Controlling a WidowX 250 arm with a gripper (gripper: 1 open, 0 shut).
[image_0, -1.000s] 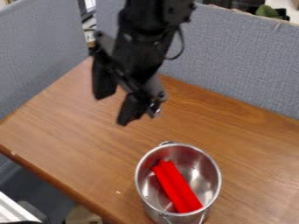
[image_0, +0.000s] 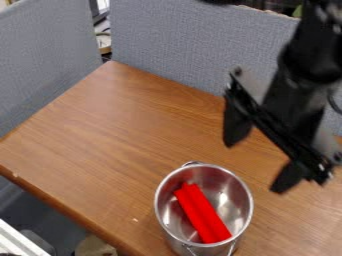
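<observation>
A dark gripper (image_0: 278, 156) hangs in the upper right of the camera view, its blurred, dark fingers spread open with nothing visible between them. Below and left of it, a metal pot (image_0: 175, 217) stands on the wooden table, holding a red elongated object (image_0: 203, 214) that lies slanted inside it.
The wooden table (image_0: 100, 140) is bare across its left and middle. Grey padded walls (image_0: 47, 75) border it at the left and back. A white object (image_0: 16, 242) lies beyond the table's lower left edge.
The gripper has moved from the upper left and middle toward the right, over the table's right side. The pot and red object have not visibly moved.
</observation>
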